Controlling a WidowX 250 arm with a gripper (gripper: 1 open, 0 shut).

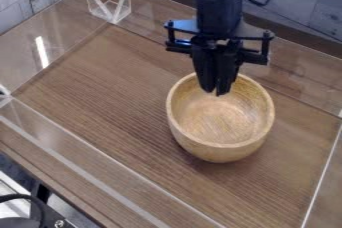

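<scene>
A dark robot gripper (pixel 214 76) hangs from the top of the view, pointing down over the back rim of a pale wooden bowl (pixel 221 130). The bowl stands on the wooden table and looks empty. I cannot tell whether the fingertips touch the bowl or whether they are open or shut.
The brown table (pixel 94 117) is clear to the left and in front of the bowl. A clear plastic corner piece is at the back left. A grey wall runs behind, and a dark cable lies at the lower left corner.
</scene>
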